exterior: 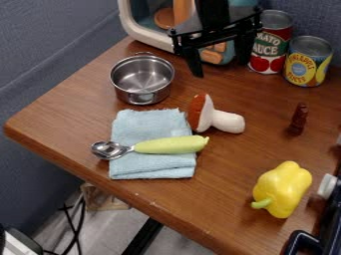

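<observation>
My black gripper (224, 52) hangs at the top centre, in front of the light blue-and-white toy oven (150, 18), above and right of the steel pot (142, 80). Whether its fingers are open or shut is hard to tell. A toy mushroom (224, 122) with a red-orange cap lies at the middle of the wooden table (67, 125). A pale green-handled scoop (166, 145) rests on a folded light blue towel (150, 169). A yellow pepper (281, 188) lies at the right front.
A tomato sauce can (270, 48) and a yellow-labelled can (308, 64) stand at the back right, with a small brown bottle (298, 122) before them. Black and white objects sit at the right edge. The left table corner is clear.
</observation>
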